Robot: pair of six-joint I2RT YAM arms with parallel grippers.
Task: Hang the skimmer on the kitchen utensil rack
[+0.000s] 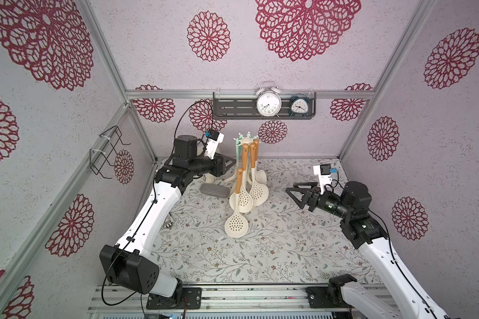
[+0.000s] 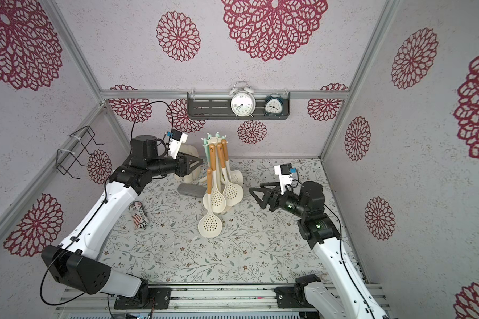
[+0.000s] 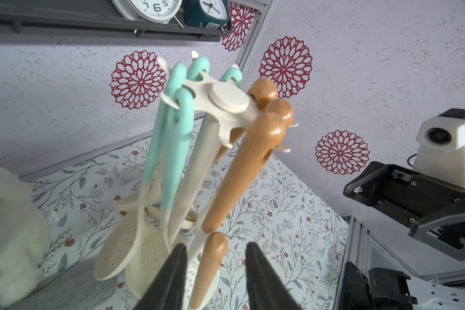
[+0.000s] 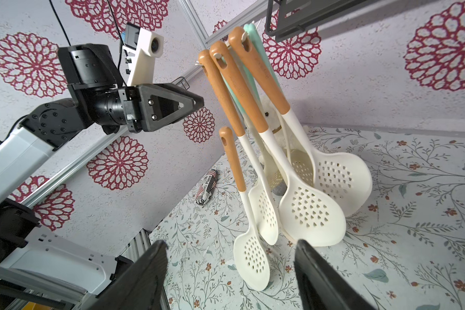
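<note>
The utensil rack (image 3: 229, 95) stands mid-table, hung with teal and orange handled utensils. A skimmer (image 1: 236, 226) with an orange handle hangs lower and forward, its handle top below the others in the left wrist view; whether it rests on anything is unclear. My left gripper (image 1: 228, 164) is beside the rack's upper left, part open, nothing seen between its fingers; it lies above that skimmer's handle top. My right gripper (image 1: 291, 194) stands open to the right of the utensils, empty.
A grey rounded object (image 1: 213, 189) and a cream bulky object (image 3: 10, 232) lie left of the rack. A can (image 2: 138, 215) is at the left. A wall shelf (image 1: 234, 109) holds two clocks; a wire rack (image 1: 103, 151) is on the left wall. Table right of the utensils is clear.
</note>
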